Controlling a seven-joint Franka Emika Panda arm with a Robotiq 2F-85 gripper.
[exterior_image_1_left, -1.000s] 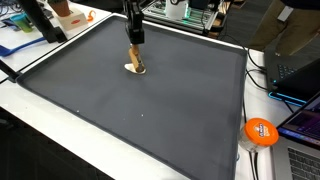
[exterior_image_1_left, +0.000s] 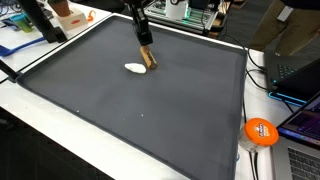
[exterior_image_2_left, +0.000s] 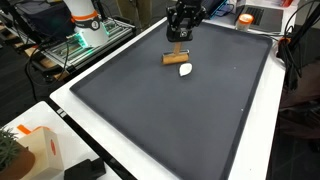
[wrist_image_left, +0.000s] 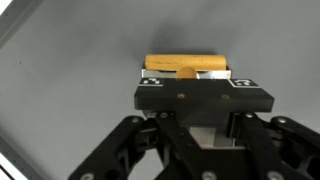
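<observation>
A wooden tool (exterior_image_1_left: 147, 56) with a bar-shaped head stands below my gripper (exterior_image_1_left: 143, 42), which is shut on its upright part. In exterior view 2, the head (exterior_image_2_left: 175, 59) lies crosswise at or just above the dark tabletop; whether it touches cannot be told. In the wrist view the wooden bar (wrist_image_left: 187, 62) shows beyond the gripper, with a round orange-brown end before it; the fingers hide the rest. Close beside the tool, a small white oval object (exterior_image_2_left: 185, 70) lies on the table, and the same white object (exterior_image_1_left: 135, 68) appears left of it in exterior view 1.
The dark tabletop (exterior_image_1_left: 150, 115) is clear over most of its area. An orange-lidded container (exterior_image_1_left: 261, 132) stands off its right side, close to laptops (exterior_image_1_left: 296, 150). Assorted items (exterior_image_1_left: 25, 30) occupy the back left.
In exterior view 1 the gripper and the wooden tool have shifted right. The tool was in front of the white object before; now that object shows clear to its left.
</observation>
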